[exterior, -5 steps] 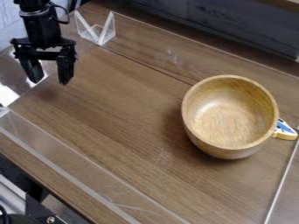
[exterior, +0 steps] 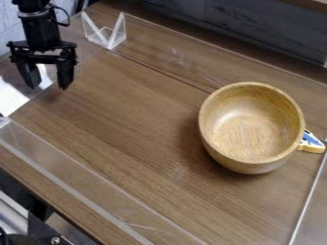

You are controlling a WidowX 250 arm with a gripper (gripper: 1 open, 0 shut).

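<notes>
My black gripper (exterior: 49,73) hangs at the upper left of the camera view, over the left edge of the wooden table (exterior: 128,144). Its two fingers stand apart, with nothing seen between them. A large round wooden bowl (exterior: 250,129) sits upright on the right side of the table, well away from the gripper. A small white and blue object (exterior: 311,144) shows at the bowl's right side, partly hidden by it.
A clear plastic bracket (exterior: 106,31) stands at the back left, right of the gripper. Clear strips run along the front left and right edges. The middle of the table is bare. A dark surface lies beyond the back edge.
My gripper has shifted slightly to the left and varied a little in height. The bowl and the other things have not moved.
</notes>
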